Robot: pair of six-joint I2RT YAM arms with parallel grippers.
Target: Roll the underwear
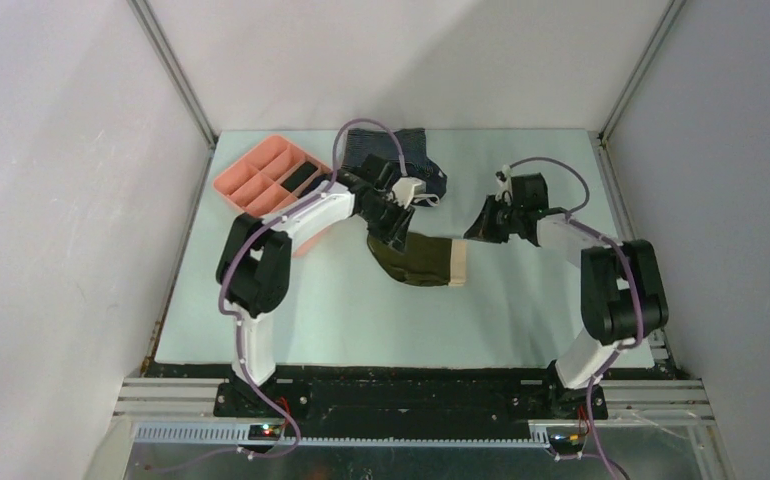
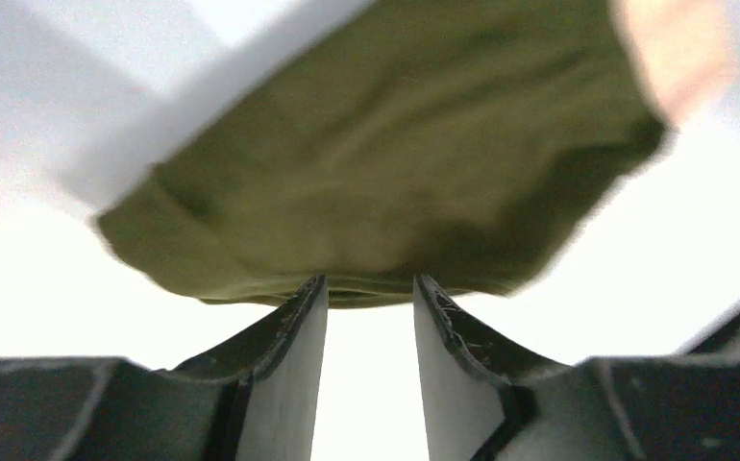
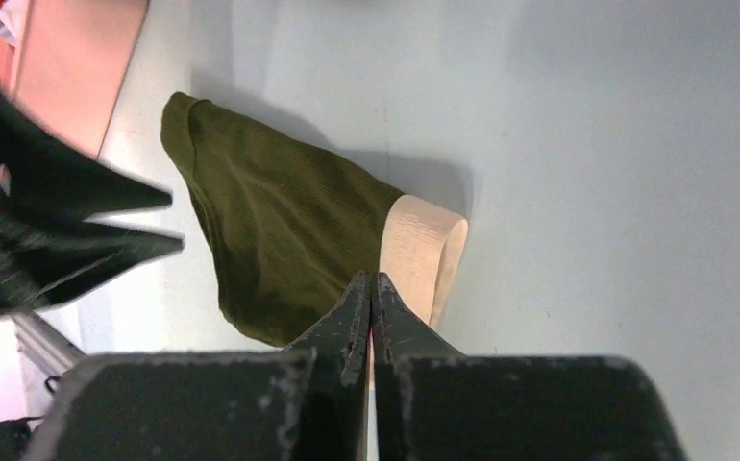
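Folded olive-green underwear (image 1: pixel 416 262) lies in the middle of the table, its beige waistband (image 1: pixel 458 262) at the right end. That band stands out from the green cloth in the right wrist view, showing two layers (image 3: pixel 414 240). Above the cloth's upper left part is my left gripper (image 1: pixel 397 240), and in its own wrist view a gap shows between the fingers, with the green edge beyond the tips. My right gripper (image 1: pixel 476 237) hovers just right of the waistband, its fingertips together and nothing visible between them.
A pink divided box (image 1: pixel 236 185) with dark rolled items stands at the back left, partly behind my left arm. Dark clothing (image 1: pixel 411 145) lies at the back centre. The table's front and right areas are clear.
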